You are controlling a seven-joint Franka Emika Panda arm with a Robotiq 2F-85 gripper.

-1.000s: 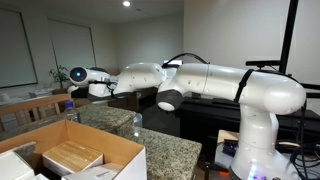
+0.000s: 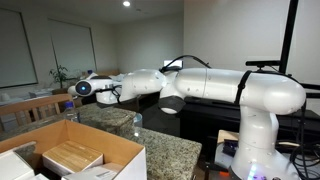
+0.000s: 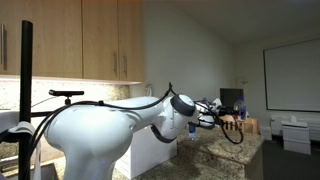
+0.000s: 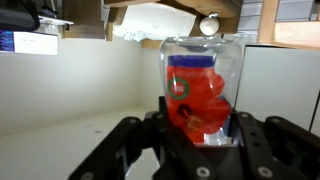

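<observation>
In the wrist view my gripper is shut on a clear container [image 4: 198, 76] with a red and blue label. The container stands out beyond the dark fingers and fills the middle of that view. Its far end hides part of the scene below. In exterior view 1 my white arm [image 2: 215, 83] stretches left across the counter to its far end, where the held container is too small to make out.
A large cardboard box [image 2: 128, 152] stands open at the near left, with smaller boxes inside. A clear bottle [image 2: 137, 124] is upright on the granite counter [image 2: 172, 150] beyond it. Near the box's far corner is a blue-topped bottle [image 2: 70, 108]. The counter's right part is clear.
The far end of my arm has come down over the last second, and the forearm has dropped with it. The boxes and the bottles on the counter have stayed put.
</observation>
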